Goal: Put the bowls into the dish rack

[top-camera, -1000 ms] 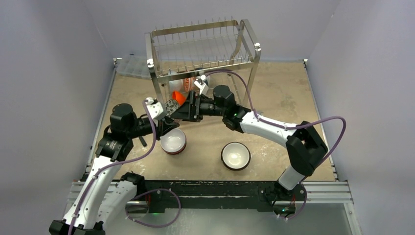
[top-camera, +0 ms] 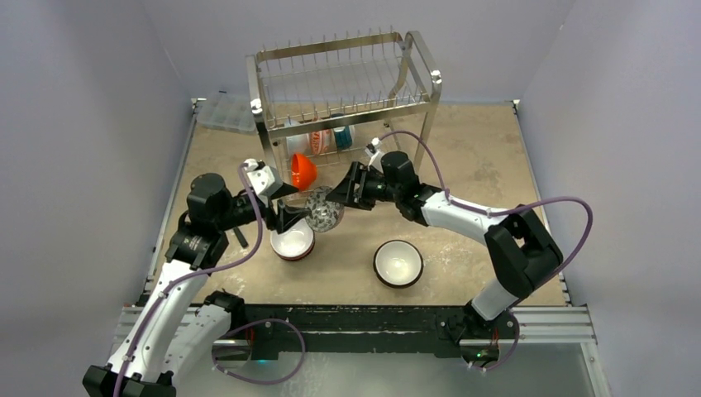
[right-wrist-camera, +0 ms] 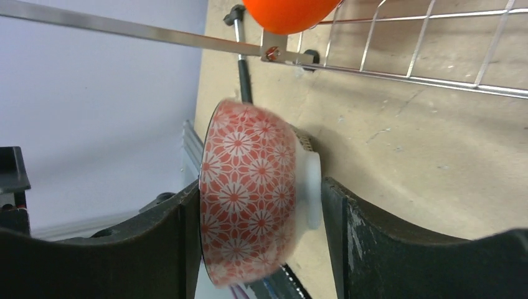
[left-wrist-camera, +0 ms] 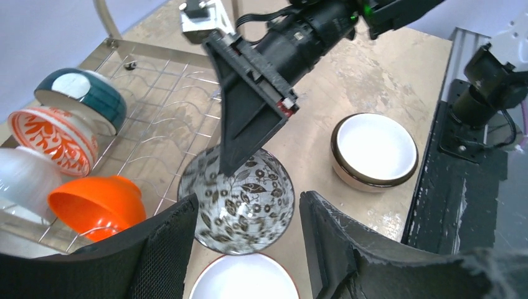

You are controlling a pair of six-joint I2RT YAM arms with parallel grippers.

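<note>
A patterned bowl [top-camera: 322, 217] is slipping loose from my right gripper [top-camera: 343, 194], on edge between its fingers; the right wrist view shows its red flowered outside [right-wrist-camera: 249, 187], and the left wrist view its grey patterned inside [left-wrist-camera: 236, 205]. My left gripper [top-camera: 293, 203] stands open, just left of that bowl, apparently with nothing between its fingers. In the dish rack [top-camera: 347, 112] lower tier sit an orange bowl [left-wrist-camera: 103, 205], a white bowl [left-wrist-camera: 25, 177], a red-patterned bowl [left-wrist-camera: 53, 137] and a teal bowl [left-wrist-camera: 81, 103].
A white bowl stack [top-camera: 291, 242] lies below the grippers. A dark-rimmed bowl [top-camera: 398, 263] lies at the front right. A clear plastic tray [top-camera: 223, 112] is at the back left. The table's right side is clear.
My right gripper has moved rightward and slightly toward the front with the patterned bowl, away from my left gripper. The left gripper has shifted slightly.
</note>
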